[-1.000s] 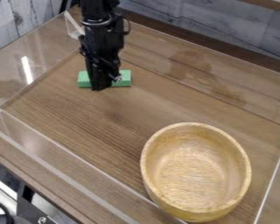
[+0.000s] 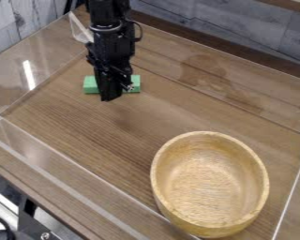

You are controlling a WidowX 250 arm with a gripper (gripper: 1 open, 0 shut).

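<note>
A small green block (image 2: 127,85) lies flat on the wooden table toward the upper left. The black gripper (image 2: 108,86) reaches down from the top over it, its tips at the block's middle, hiding some of it. The fingers look close together; whether anything is between them is too small to tell.
A large empty tan bowl (image 2: 209,183) stands at the lower right. A clear plastic holder also stands on the wooden table (image 2: 102,150) at the upper left, partly behind the gripper. Dark cables lie beyond the edge at the upper left and lower left.
The gripper has shifted very slightly, its tips still at the green block. The block and bowl look unmoved.
</note>
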